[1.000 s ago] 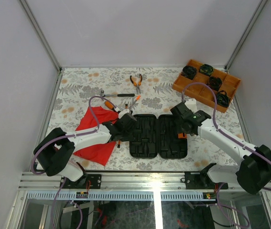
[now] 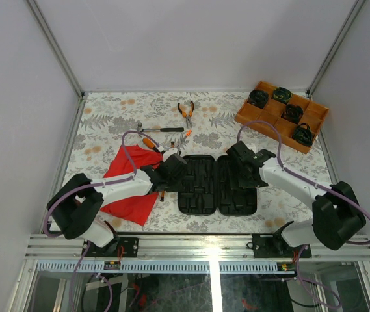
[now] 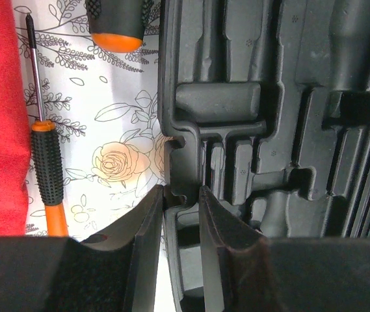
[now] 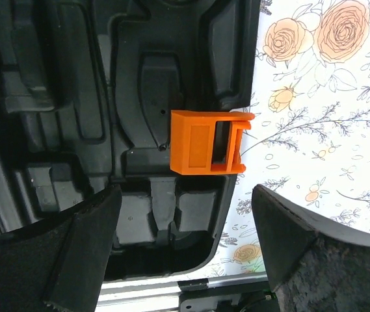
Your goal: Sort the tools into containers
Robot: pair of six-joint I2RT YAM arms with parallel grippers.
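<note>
The black tool case (image 2: 198, 205) lies spread flat, its moulded slots empty where visible. My left gripper is shut on the case's left rim. My right gripper stands open over the case's right edge, above an orange latch (image 4: 194, 143) that lies between the line of its fingers, untouched as far as I see. A thin screwdriver (image 3: 47, 159) with a black and orange handle lies left of the case, below a thicker handle (image 3: 116, 26). Farther back are orange-handled pliers (image 2: 185, 113) and a long black-handled tool (image 2: 163, 129).
A red cloth (image 2: 132, 208) lies left of the case, partly under my left arm. At the back right stands an orange compartment tray (image 2: 272, 119) holding dark coiled items. The table's back left and its right front are clear.
My right gripper has moved left and down over the case's right edge, now covering the orange latch from above. The case has shifted very slightly right. The left arm looks still.
</note>
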